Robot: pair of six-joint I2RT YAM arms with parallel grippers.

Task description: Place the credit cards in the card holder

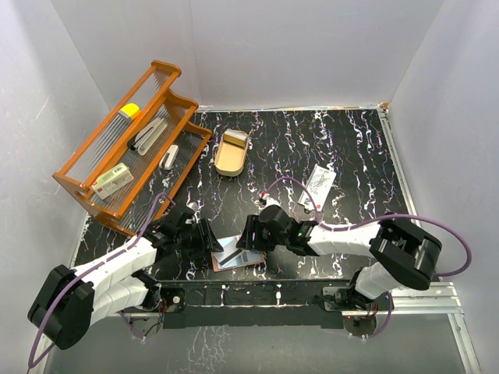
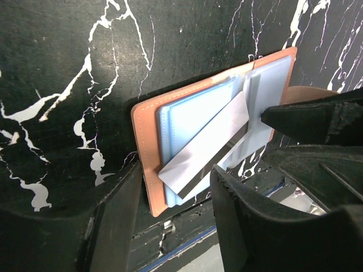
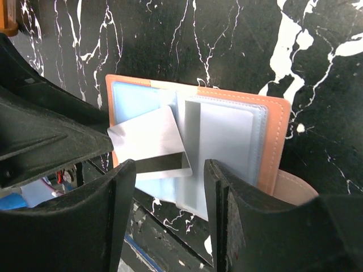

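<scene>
The card holder (image 1: 222, 265), brown-edged with pale blue pockets, lies flat and spread near the table's front. A white credit card (image 2: 195, 148) with a dark stripe rests slantwise across its left half, sticking out of line with the pocket. My left gripper stands open over the holder's left end, nothing between its fingers. Over the right half, my right gripper is open too, its fingers (image 3: 126, 181) apart and empty. The right hand hides the holder's right end in the top view.
A wooden rack (image 1: 140, 148) with stationery stands at the back left. A beige tray (image 1: 231, 156) sits at the back middle, and a white sheet-like item (image 1: 318, 187) lies to the right. Bare table surrounds the holder's far side.
</scene>
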